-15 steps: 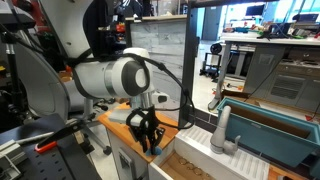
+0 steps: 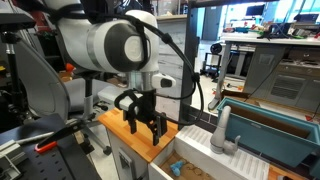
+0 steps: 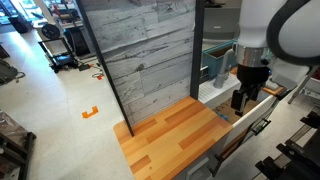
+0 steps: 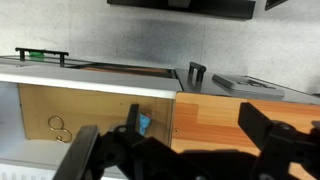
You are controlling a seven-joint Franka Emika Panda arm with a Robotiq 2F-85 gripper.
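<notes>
A small blue object [image 2: 177,166] lies inside the open white drawer [image 2: 215,162], close to its left end. From the wrist view, the blue object [image 4: 144,124] shows partly behind one finger, on the drawer's tan floor. My gripper [image 2: 145,132] is open above the wooden top [image 2: 132,125], just left of the drawer, with nothing between its fingers. The wooden top [image 4: 215,125] fills the lower right of the wrist view.
A ring-shaped item [image 4: 60,128] lies on the drawer floor. A grey-white post [image 2: 221,130] and a teal tray [image 2: 265,128] stand behind the drawer. A tall panel [image 3: 160,70] rises behind the wooden top.
The blue object was at the fingers a second ago; now it lies in the drawer, apart from them. My gripper has opened and moved up and slightly left.
</notes>
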